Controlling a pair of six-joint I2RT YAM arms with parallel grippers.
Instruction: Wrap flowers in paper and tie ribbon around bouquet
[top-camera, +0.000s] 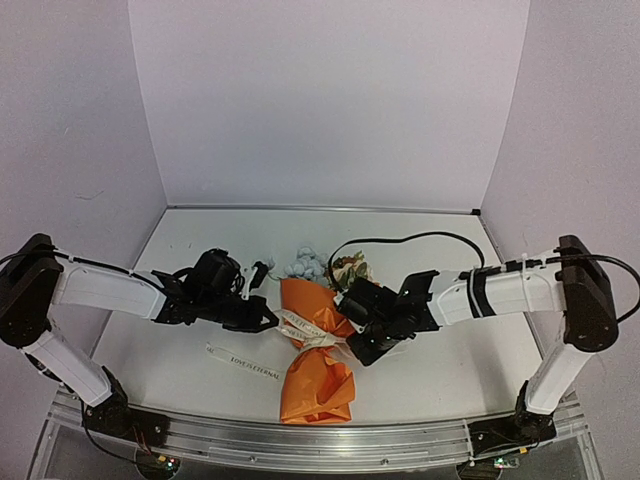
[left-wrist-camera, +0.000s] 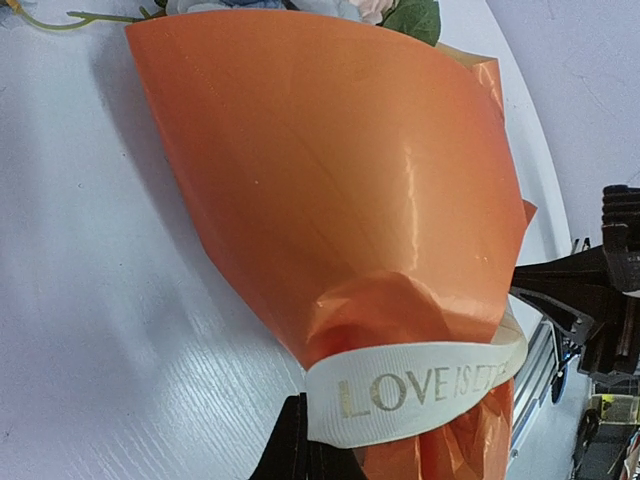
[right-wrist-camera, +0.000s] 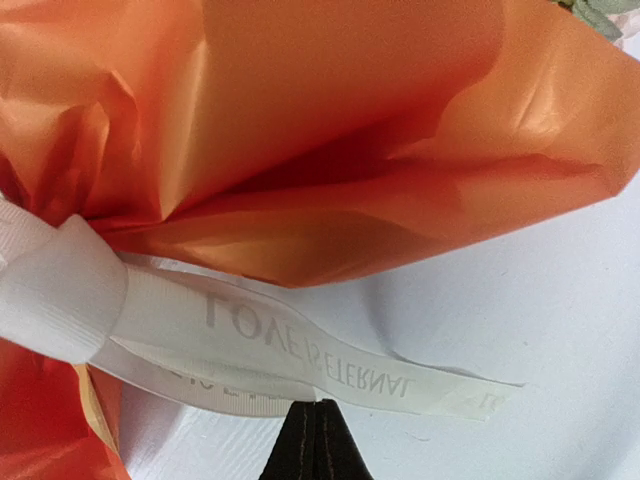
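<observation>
The bouquet in orange wrapping (top-camera: 305, 390) lies upright in the view on the table, cinched at its waist by a white lettered ribbon (top-camera: 318, 340) with a knot (right-wrist-camera: 70, 290). On the left, my left gripper is shut on a ribbon loop (left-wrist-camera: 410, 393) that runs across the wrapping. Right of the knot, my right gripper is shut at the edge of a second ribbon loop (right-wrist-camera: 225, 395), which appears pinched in its tips. A loose ribbon tail (right-wrist-camera: 455, 392) lies beyond it on the table.
Another ribbon tail (top-camera: 243, 362) lies flat at the left. Blue flowers (top-camera: 305, 264) and pale flowers with leaves (top-camera: 350, 268) stick out at the bouquet's top. A black cable (top-camera: 410, 238) arcs over the right arm. Table to both sides is otherwise clear.
</observation>
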